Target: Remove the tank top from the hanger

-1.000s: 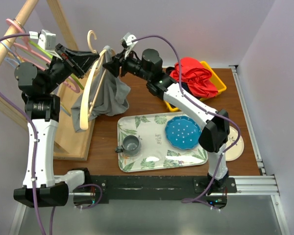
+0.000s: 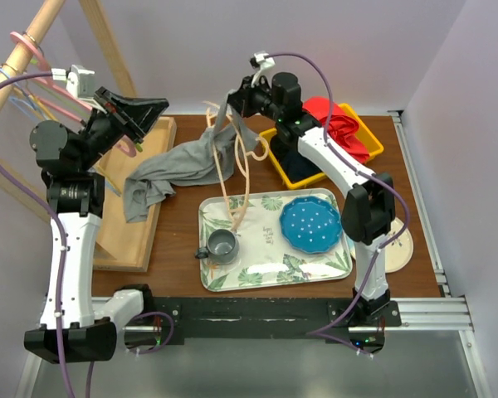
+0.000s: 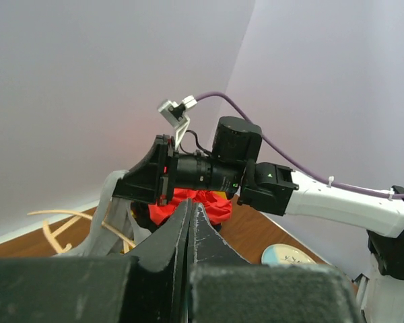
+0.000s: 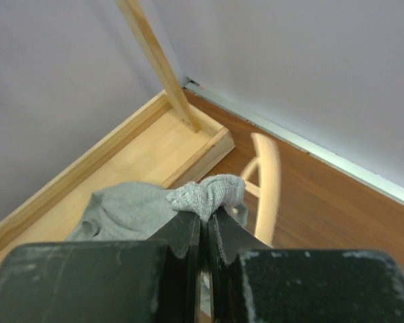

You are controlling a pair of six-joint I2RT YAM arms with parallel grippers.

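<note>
The grey tank top (image 2: 183,165) hangs from my right gripper (image 2: 236,101), its lower part trailing left over the table and the wooden base. In the right wrist view, a bunched fold of the grey tank top (image 4: 209,194) sticks out between the shut fingers of the right gripper. A pale wooden hanger (image 2: 242,170) dangles beside the cloth below that gripper, apart from my left gripper; whether it is still inside the top is unclear. At the left, my left gripper (image 2: 163,106) is shut; the left wrist view shows nothing between its fingertips.
A wooden rack (image 2: 21,62) with coloured hangers stands at the left. Below the dangling hanger lies a leaf-patterned tray (image 2: 270,269) with a grey mug (image 2: 223,244) and blue plate (image 2: 310,224). A yellow bin (image 2: 367,148) with red cloth sits back right.
My right gripper has moved right with the tank top, stretching it away from the rack. The hanger has left the left gripper's fingertips and swung right. The left arm is nearly still.
</note>
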